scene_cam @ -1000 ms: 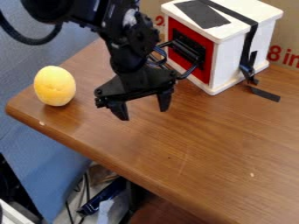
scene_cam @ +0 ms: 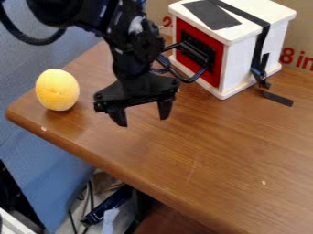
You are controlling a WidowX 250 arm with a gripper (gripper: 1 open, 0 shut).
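Note:
My black gripper (scene_cam: 141, 113) hangs just above the wooden table (scene_cam: 208, 155), its two fingers apart with nothing between them. To its left, near the table's end, stands a yellow egg-shaped object (scene_cam: 58, 89). Behind the gripper, at the upper right, is a white box (scene_cam: 250, 55) with a red front panel (scene_cam: 208, 78), a black metal fitting on that panel and black straps over its top and side.
A cardboard box (scene_cam: 297, 55) is behind the white box. The table's near part and right are clear. Beyond the left edge are blue padding (scene_cam: 49, 155) and cables below.
The gripper has shifted very slightly to the left. The other things are unchanged.

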